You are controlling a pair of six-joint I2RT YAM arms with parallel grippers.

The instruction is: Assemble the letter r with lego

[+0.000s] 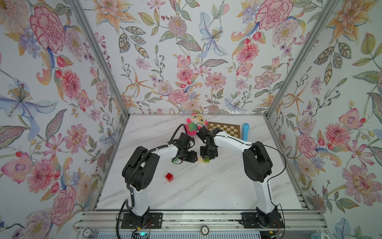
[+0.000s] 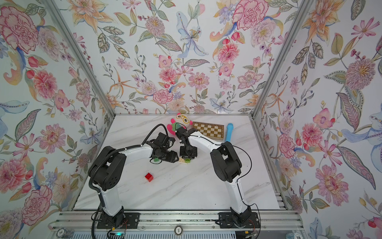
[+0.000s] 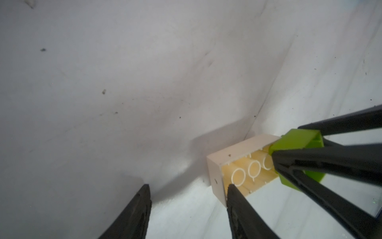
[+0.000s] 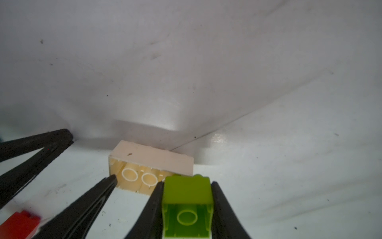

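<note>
My right gripper is shut on a green brick. A longer beige brick rests on the table at the green one's end, its hollow side with round tubes showing. The two bricks meet, though I cannot tell how firmly. In the left wrist view my left gripper is open, with bare table between its fingers; its right finger is close by or against the near end of the beige brick. A red brick lies on the table in front of the left arm.
Behind the arms lie a pink plush toy, a checkered board and a blue bar-shaped thing. Something green is partly hidden under the left gripper. The table's front and right side are clear.
</note>
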